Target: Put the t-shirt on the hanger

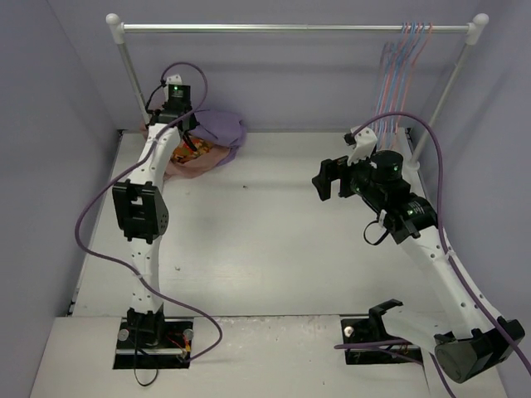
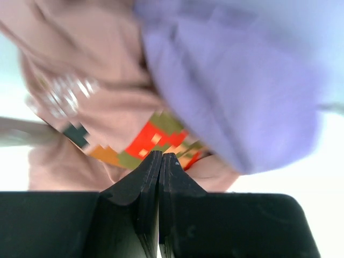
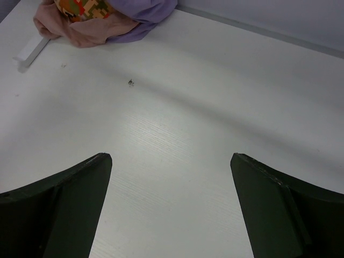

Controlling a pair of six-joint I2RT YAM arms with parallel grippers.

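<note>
A crumpled pink shirt point(image 1: 195, 166) with a red, orange and green pixel print point(image 2: 150, 140) and a purple cloth point(image 1: 224, 128) lie heaped at the back left. Over this heap is my left gripper, shut, with nothing visible between its fingertips; the cloth below is blurred. My right gripper point(image 1: 323, 178) stands open at the right of the table, empty, with the heap far off in the right wrist view. Blue and pink hangers point(image 1: 397, 79) hang at the right of the rail.
A white rail point(image 1: 290, 28) on two posts spans the back. The middle of the white table point(image 1: 257, 224) is clear. Grey walls surround it.
</note>
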